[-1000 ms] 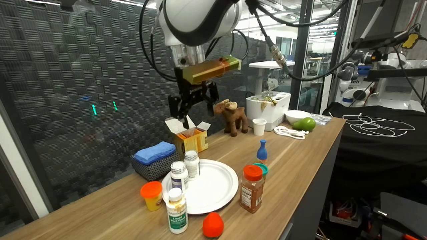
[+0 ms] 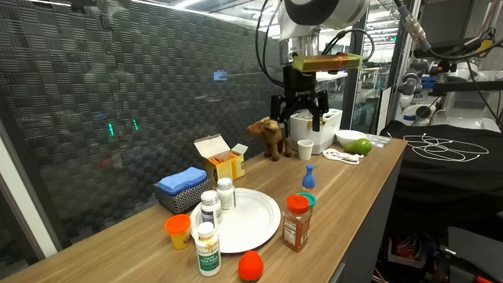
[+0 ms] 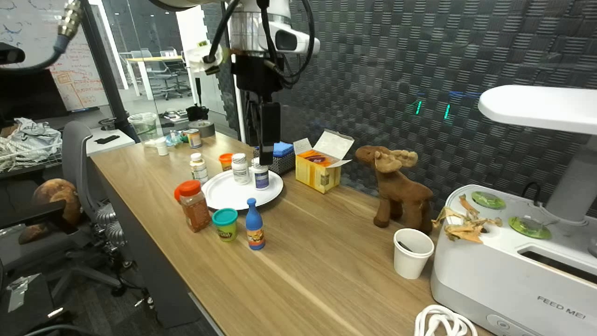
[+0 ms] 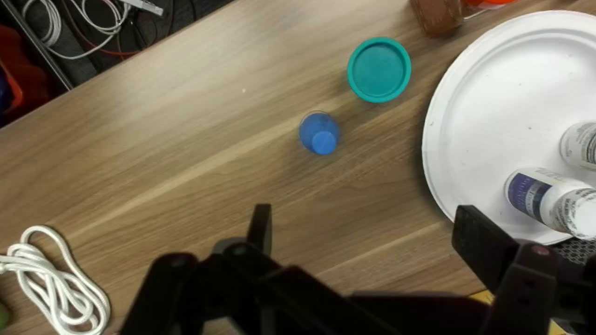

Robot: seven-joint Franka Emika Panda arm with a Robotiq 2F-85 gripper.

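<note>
My gripper hangs open in the air above the counter, nothing between its fingers. In the wrist view its fingertips stand wide apart, with bare wood visible beyond the gap. A slim blue bottle stands upright on the counter, seen from above in the wrist view. Beside it is a tub with a teal lid. The white plate carries two white pill bottles, one of them with a purple label. A red-lidded spice jar stands near the plate.
Along the wall are a yellow box with open flaps, a brown moose toy and a white planter. A paper cup and a white cord lie near the planter. The counter's middle is clear.
In exterior view 1 the arm and open gripper have swung right, from over the yellow box to in front of the moose toy and planter. The objects on the counter look unmoved.
</note>
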